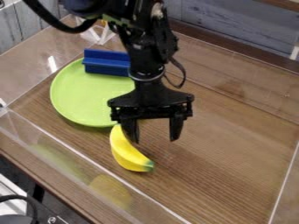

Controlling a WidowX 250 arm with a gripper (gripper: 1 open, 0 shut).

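Observation:
My gripper [152, 127] hangs at the centre of the camera view, black, its fingers spread open and pointing down. It is just above and right of a yellow banana [131, 156], which lies on the wooden table with its green tip toward the front. The banana's upper end is partly behind the left finger. I cannot tell whether the finger touches it. A green plate [73, 96] lies behind and to the left, partly hidden by the arm.
A blue block [103, 63] sits at the back of the plate. The table [228, 149] is bare to the right. Low walls border it at the back and left, and a black cable lies at the lower left.

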